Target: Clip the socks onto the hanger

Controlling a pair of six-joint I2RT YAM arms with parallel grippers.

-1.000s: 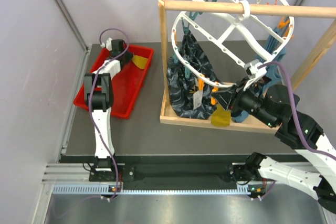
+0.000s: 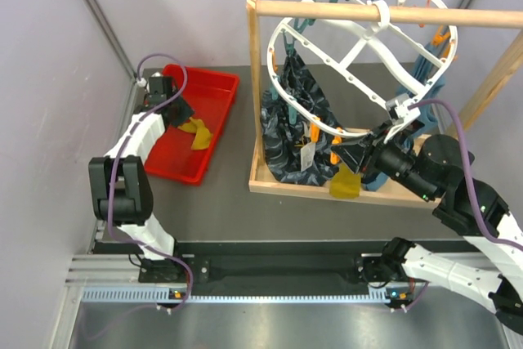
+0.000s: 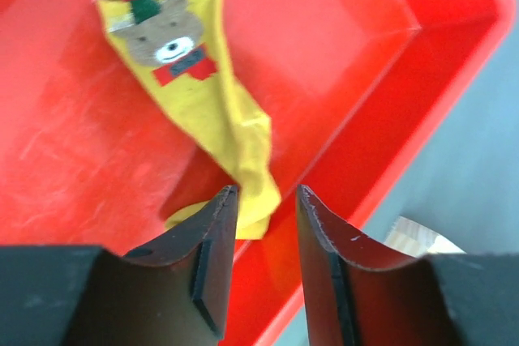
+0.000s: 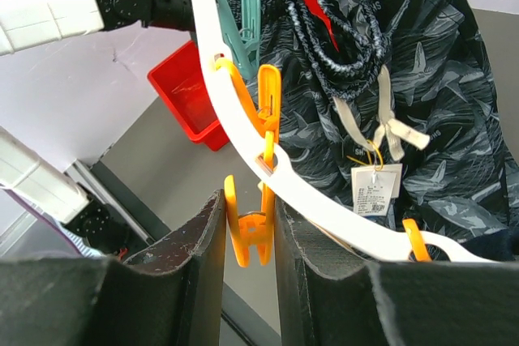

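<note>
A yellow sock (image 3: 186,95) with a bear face lies in the red bin (image 3: 430,87), beneath my left gripper, whose fingers stand part open with nothing between them; in the top view the sock (image 2: 198,138) is at the bin's middle-right. The white round hanger (image 4: 340,216) carries teal and orange clips. My right gripper is shut on an orange clip (image 4: 255,232) at the hanger's front rim. A yellow cloth (image 2: 345,184) shows below that rim in the top view.
A wooden frame (image 2: 343,11) holds the hanger, with dark patterned fabric (image 2: 286,153) and blue items inside it. Bare grey table (image 2: 204,210) shows between the bin and the frame and along the front.
My left gripper and arm have moved left and toward the front within the bin area, and the yellow sock has moved the same way. The right arm has barely moved.
</note>
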